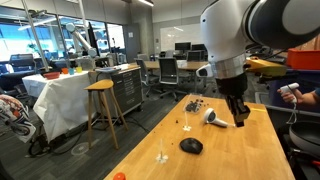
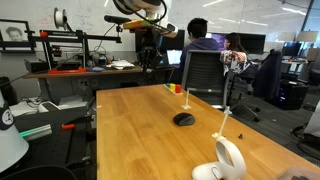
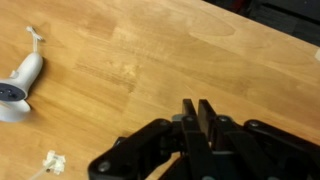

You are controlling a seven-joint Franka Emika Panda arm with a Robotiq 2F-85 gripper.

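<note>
Above the wooden table (image 3: 230,60) hangs my gripper, its fingers close together and pointing down. No object shows between the fingertips. In exterior view 1, the gripper (image 1: 239,120) is to the right of a black rounded object (image 1: 191,145) lying on the table. A white object with a rounded loop (image 2: 230,158) rests in the foreground of exterior view 2. The wrist view shows this white object (image 3: 22,82) at its left edge, apart from my gripper.
Two small white upright pieces stand on the table, one nearer (image 1: 162,155) and one farther (image 1: 186,126) in exterior view 1. A red round item (image 1: 119,176) sits at the near edge. Bare wood lies ahead of the fingers in the wrist view.
</note>
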